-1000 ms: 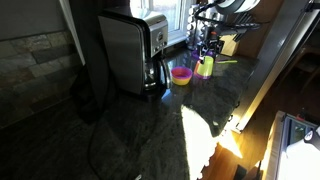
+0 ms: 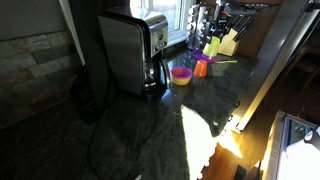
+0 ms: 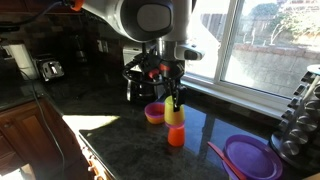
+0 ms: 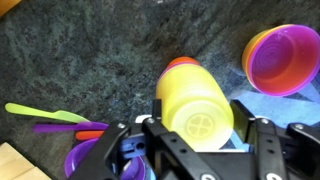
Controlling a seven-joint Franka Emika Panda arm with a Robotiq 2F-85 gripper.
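Note:
My gripper is shut on a yellow cup (image 4: 196, 92), whose round base faces the wrist camera. Beyond its edge, part of an orange cup (image 4: 183, 62) shows. In exterior view 2 the yellow cup (image 3: 174, 110) hangs from the gripper (image 3: 173, 97), overlapping the top of the upright orange cup (image 3: 176, 135). Exterior view 1 has the yellow cup (image 2: 212, 46) above and slightly right of the orange cup (image 2: 201, 68), apart from it. The fingertips are small and dark in both exterior views.
Pink and yellow bowls (image 4: 283, 58) sit nested beside the cups. A purple plate (image 3: 262, 151) lies near the window, and a green knife (image 4: 45, 113) rests on the counter. The coffee maker (image 2: 132, 52) stands close by. Open dark counter (image 2: 140, 135) stretches away from these.
The gripper and yellow cup have risen from low on the counter, leaving the orange cup in plain view.

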